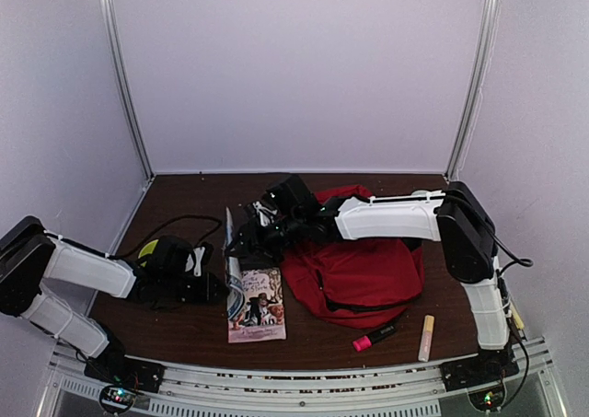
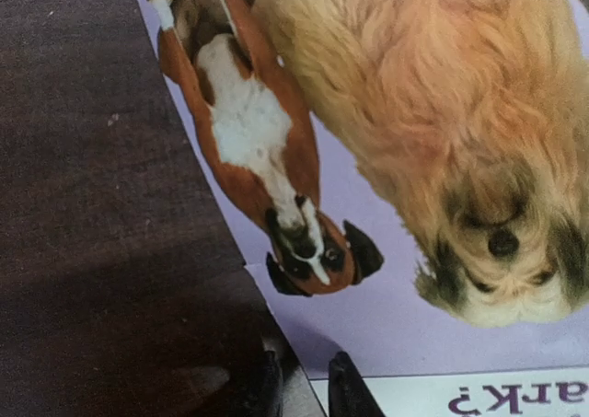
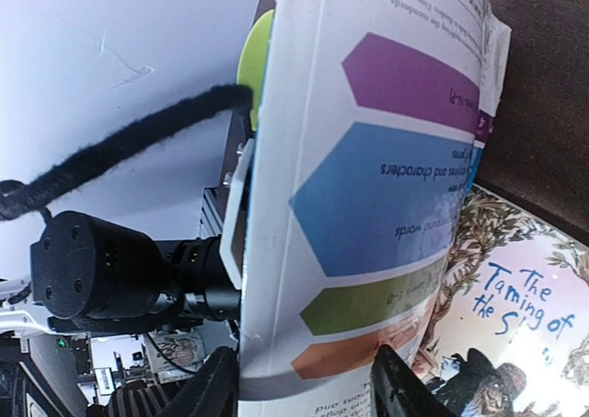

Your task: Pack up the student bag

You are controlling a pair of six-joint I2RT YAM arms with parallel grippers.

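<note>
The dog-covered book stands on edge in the top view, leaning over a second, flat book. In the left wrist view its lilac dog cover fills the right side. My left gripper is at its lower edge, which runs between the fingers; whether they pinch it is unclear. In the right wrist view its bent back cover faces me. My right gripper has its fingers well apart, with the book in the gap. The red bag lies right of the books, under my right arm.
A pink-and-black marker and a pale yellow tube lie near the front edge. A yellow-green cup is behind my left gripper. Bare table lies front left and at the back.
</note>
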